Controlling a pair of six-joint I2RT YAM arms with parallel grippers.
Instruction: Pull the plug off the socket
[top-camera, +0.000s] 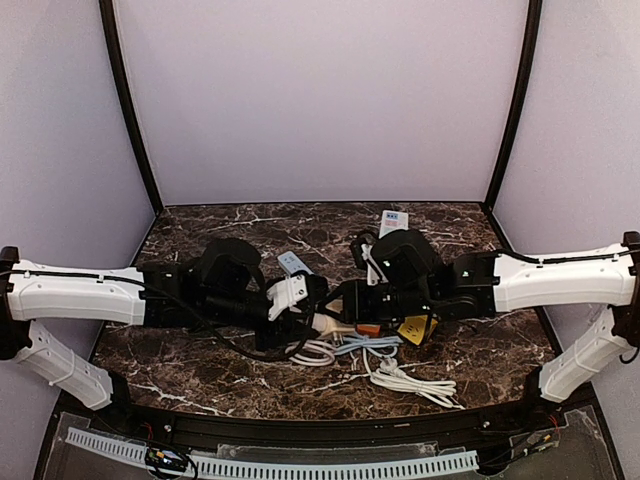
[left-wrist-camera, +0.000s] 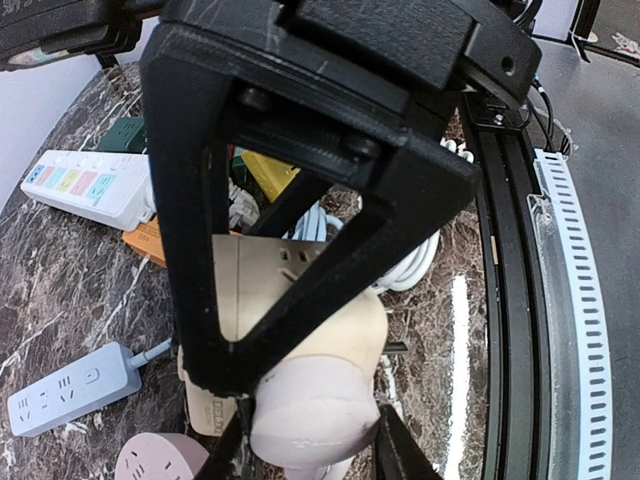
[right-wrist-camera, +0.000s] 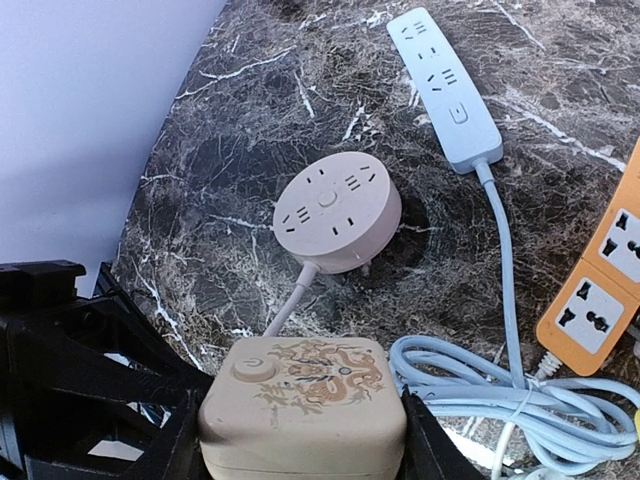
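Observation:
In the left wrist view a pale, rounded plug (left-wrist-camera: 312, 400) is clamped low between the fingers of my left gripper. Right behind it sits a beige socket block (left-wrist-camera: 262, 285) with slots in its face, framed by the black fingers of the other hand. The right wrist view shows this block's patterned top (right-wrist-camera: 335, 372), with my right gripper shut on its sides. Whether the plug's prongs are inside the block cannot be made out. From above, both hands meet over the middle of the table, mostly covering the two pieces.
A round pink power strip (right-wrist-camera: 330, 215), a light-blue strip (right-wrist-camera: 450, 95) and an orange one (right-wrist-camera: 595, 280) lie on the dark marble. Coiled blue cable (right-wrist-camera: 500, 400) and white cable (top-camera: 410, 385) lie near the hands. The table's left side is bare.

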